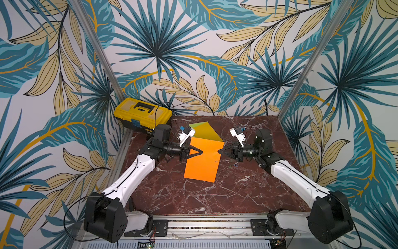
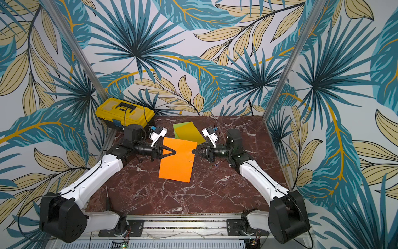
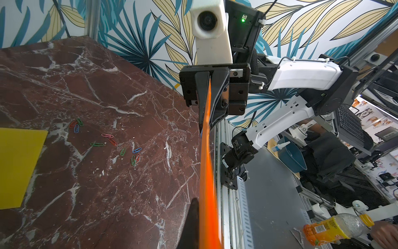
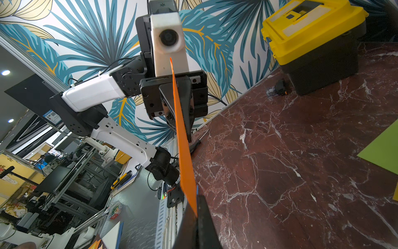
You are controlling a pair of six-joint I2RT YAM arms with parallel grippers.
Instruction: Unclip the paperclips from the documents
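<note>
An orange sheet (image 1: 201, 168) is held up between both arms, seen edge-on in both wrist views. My left gripper (image 1: 200, 152) is shut on it at the left half; my right gripper (image 1: 220, 150) is shut at its right edge. A small paperclip (image 1: 216, 161) shows on the sheet just below the right fingertips. Behind lie a yellow sheet (image 3: 18, 166) and a green sheet (image 4: 379, 147). Several loose coloured paperclips (image 3: 107, 136) lie on the tabletop, seen in the left wrist view.
A yellow toolbox (image 1: 143, 114) stands at the back left. A screwdriver (image 2: 107, 201) lies near the front left. The marble table (image 2: 174, 201) is clear at the front centre and back right.
</note>
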